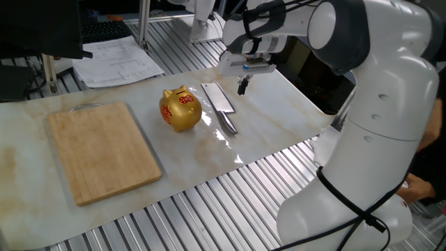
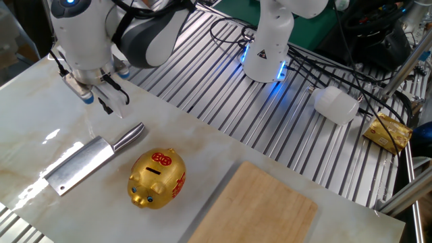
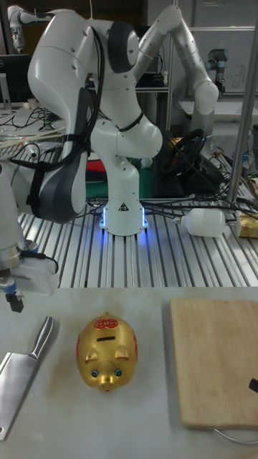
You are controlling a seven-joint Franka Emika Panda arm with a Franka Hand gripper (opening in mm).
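Note:
My gripper hangs above the white marbled tabletop, beyond the handle end of a cleaver. In exterior view 2 its two dark fingertips show apart with nothing visible between them; the other views show them less clearly. The cleaver, with a steel blade and metal handle, lies flat on the table. Beside it stands a gold piggy bank with red markings and a slot on top. A wooden cutting board with a metal loop handle lies on the piggy bank's other side.
Papers and a keyboard are behind the table in exterior view 1. Slatted metal decking borders the tabletop, with a white rounded object and a gold package on it. Clear tabletop surrounds the cleaver.

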